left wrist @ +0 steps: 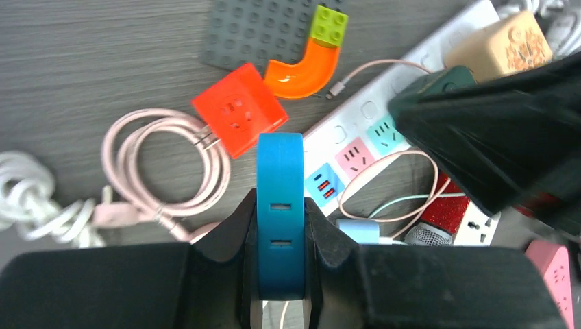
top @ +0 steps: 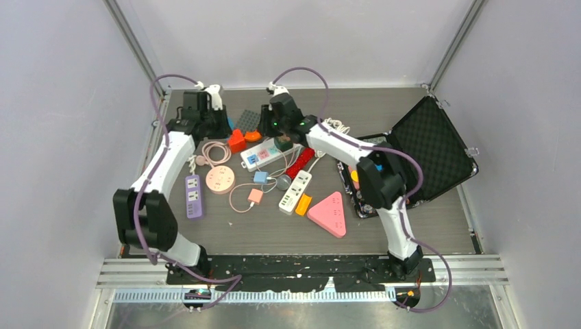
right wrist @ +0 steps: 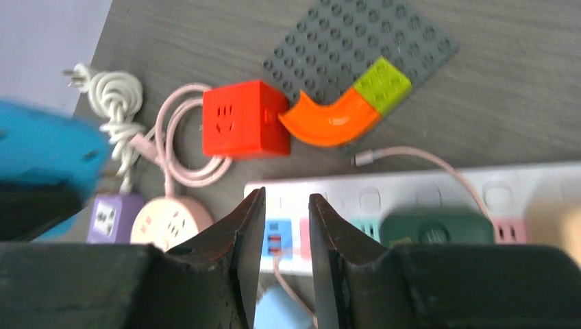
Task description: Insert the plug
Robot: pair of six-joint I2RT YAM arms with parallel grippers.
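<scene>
My left gripper is shut on an upright blue block (left wrist: 280,171) with two slots, seen up close in its wrist view. My right gripper hovers over the white power strip (right wrist: 315,192), its fingertips close together; nothing clearly shows between them. At the left edge of the right wrist view the blue block (right wrist: 55,154) shows blurred beside the left gripper. A red cube (left wrist: 240,110) with sockets lies above the strip's left end, with a two-pin plug (left wrist: 205,137) at its side.
Coiled pink cable (left wrist: 164,161), a grey baseplate (top: 248,120), orange piece (right wrist: 329,123), green object (right wrist: 435,229) and several other sockets crowd the middle. An open black case (top: 431,144) stands right. The table's front (top: 260,236) is mostly clear.
</scene>
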